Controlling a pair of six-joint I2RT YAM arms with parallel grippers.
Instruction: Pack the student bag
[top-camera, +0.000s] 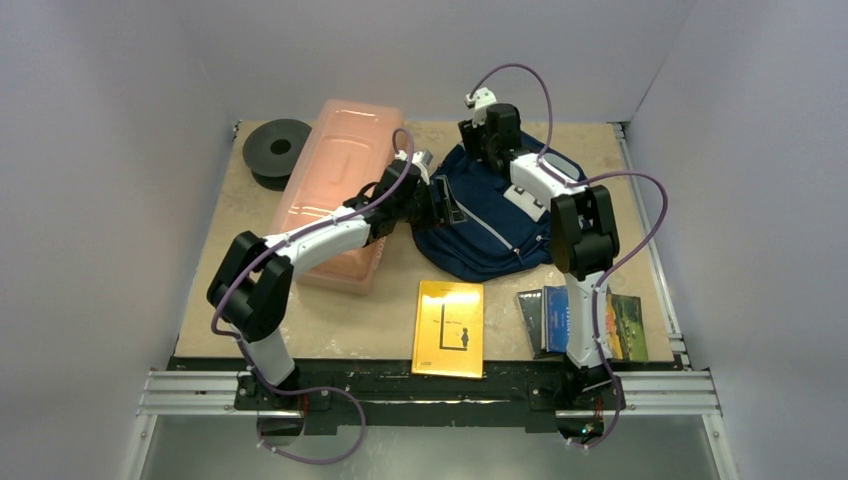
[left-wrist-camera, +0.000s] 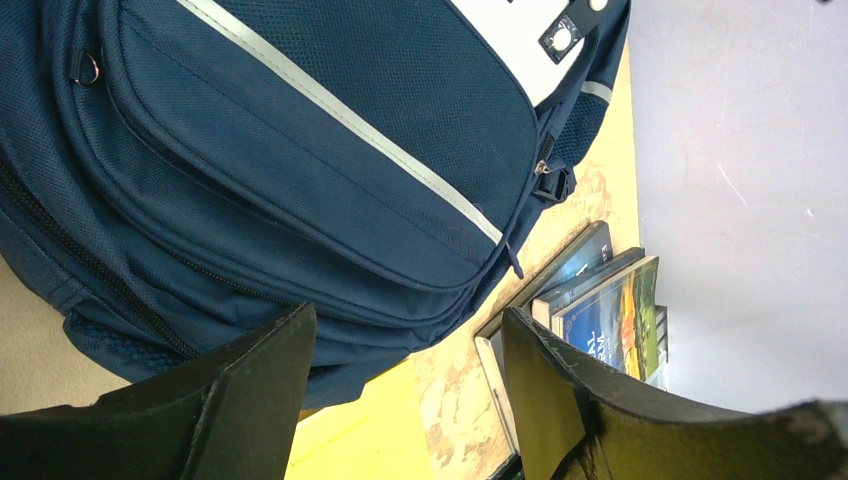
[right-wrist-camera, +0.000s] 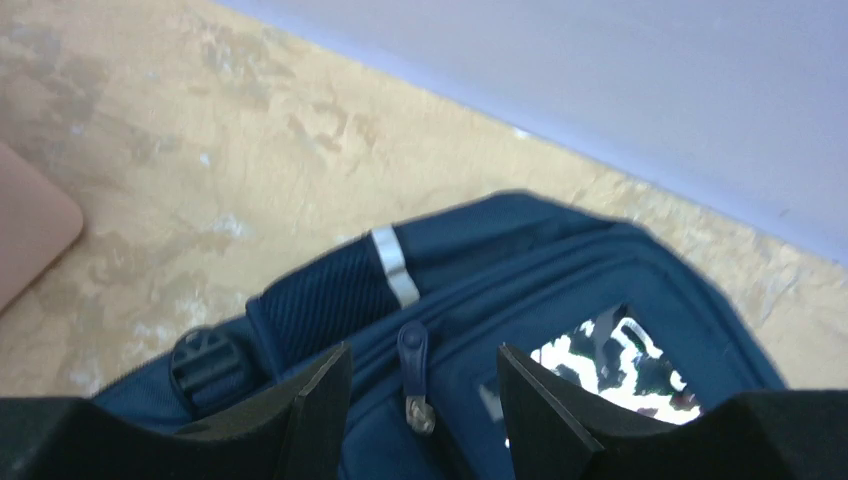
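Note:
A navy backpack (top-camera: 470, 240) lies flat at the back centre; in the left wrist view its zipped pockets (left-wrist-camera: 300, 170) fill much of the frame. My left gripper hangs over the bag's left part, open, nothing between its fingers. My right gripper is open above the upper part of the bag, near a small blurred strap or pull (right-wrist-camera: 413, 355). A yellow book (top-camera: 448, 325) lies at the front centre, and several more books (top-camera: 628, 325) lie at the front right, partly under the right arm.
A translucent pink plastic box (top-camera: 330, 170) fills the left middle, beside a black spool (top-camera: 265, 150) at the back left. Walls enclose the back and sides. Bare table shows at the front left.

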